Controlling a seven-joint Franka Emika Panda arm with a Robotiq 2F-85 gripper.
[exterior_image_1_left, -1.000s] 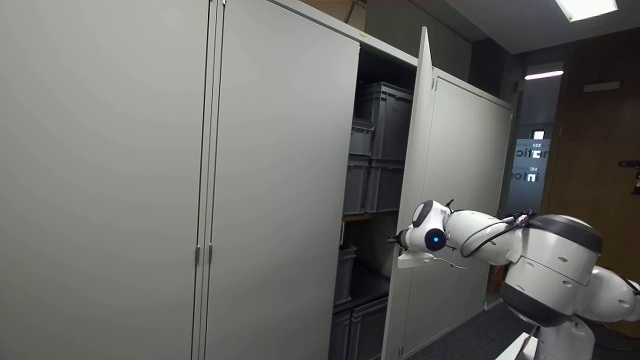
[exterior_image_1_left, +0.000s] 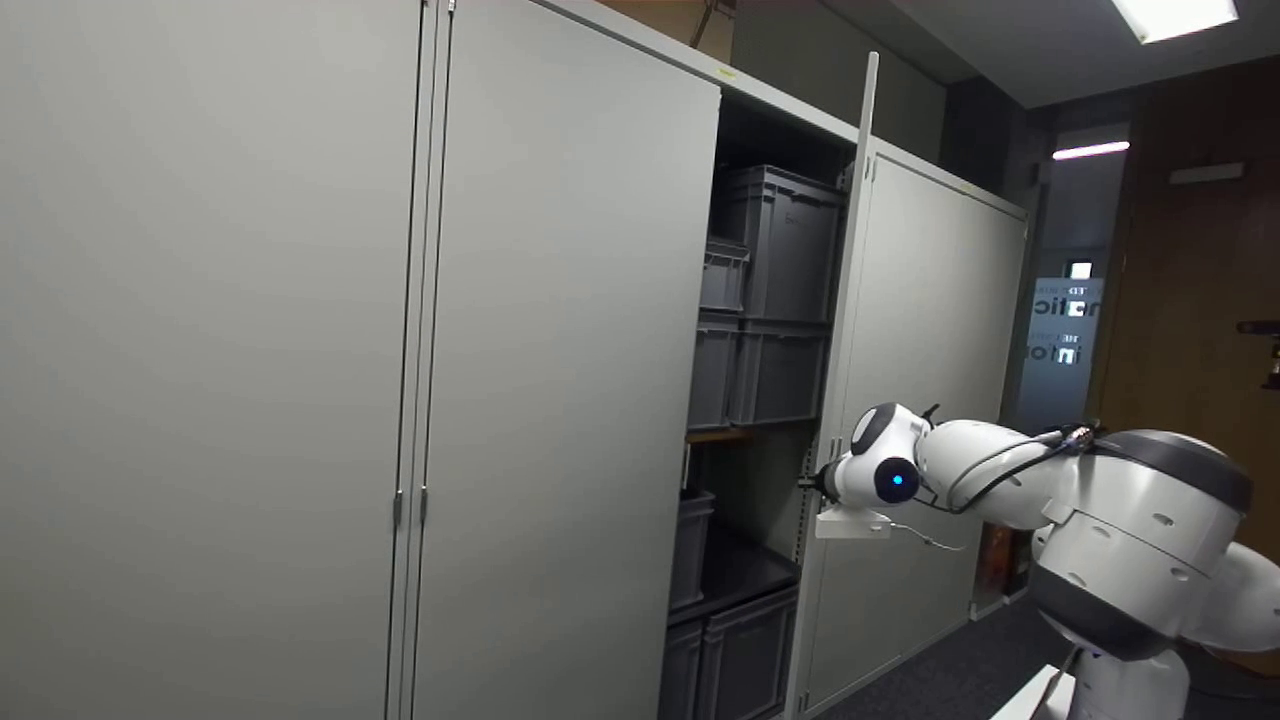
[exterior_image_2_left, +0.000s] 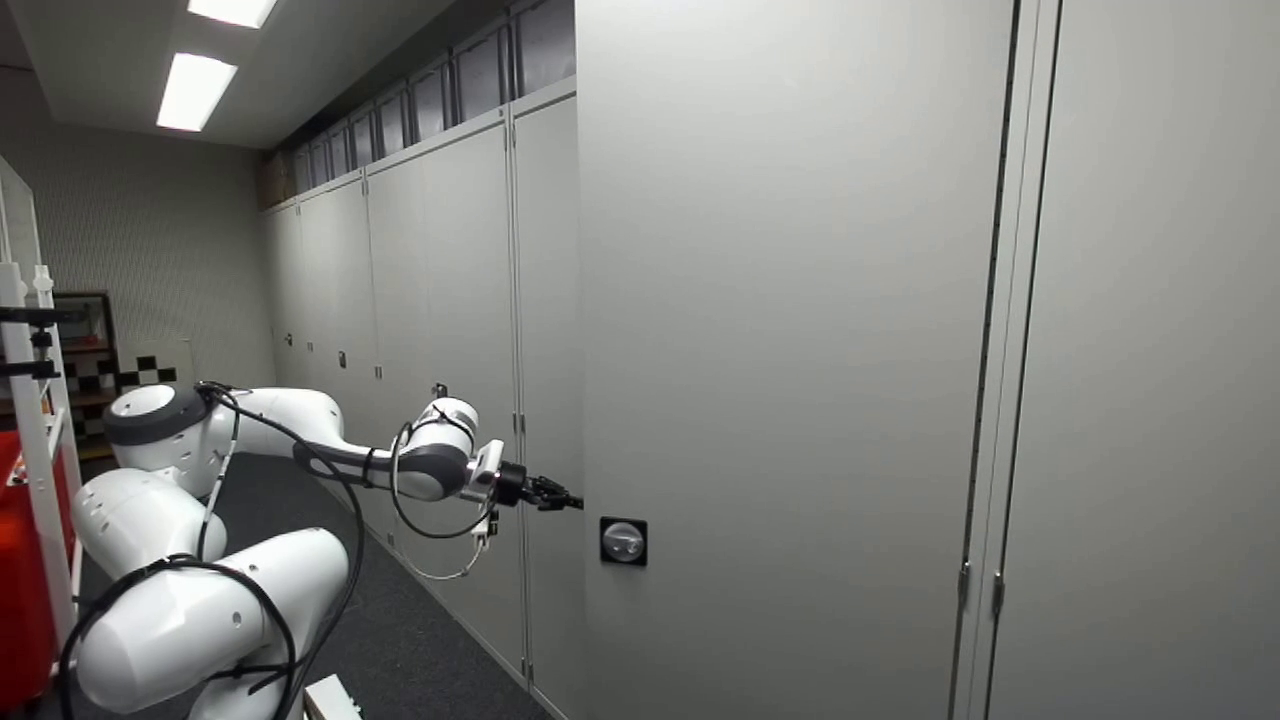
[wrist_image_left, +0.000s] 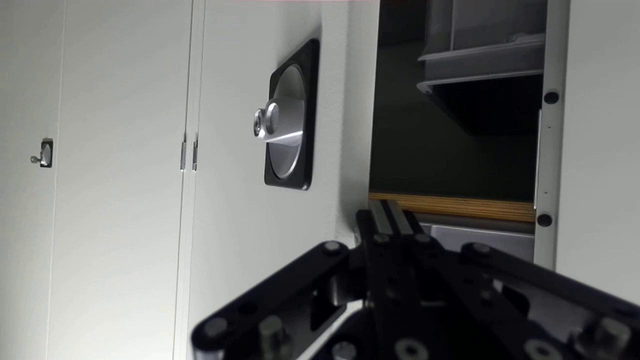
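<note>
A tall grey cabinet door (exterior_image_1_left: 854, 276) stands swung out from the cabinet. Its outer face fills much of exterior view 2, with a round lock handle (exterior_image_2_left: 623, 541) near the free edge. My gripper is shut, with nothing showing between its fingers. In the wrist view the fingertips lie right beside the door's edge (wrist_image_left: 355, 120), on the opening's side, and contact there is hard to judge. The black fingers (exterior_image_2_left: 554, 493) reach behind that free edge in exterior view 2, which hides their tips. The handle (wrist_image_left: 288, 120) is left of and above the fingers in the wrist view.
Grey bins (exterior_image_1_left: 792, 246) sit on shelves in the open cabinet (exterior_image_1_left: 753, 456). The neighbouring leaf (exterior_image_1_left: 564, 360) is closed. More closed doors (exterior_image_2_left: 438, 264) run along the wall, and dark floor (exterior_image_2_left: 396, 612) is clear in front of them.
The door has swung further open, its free edge shifting right in exterior view 1. My arm and gripper have moved right with it, and more of the bins shows.
</note>
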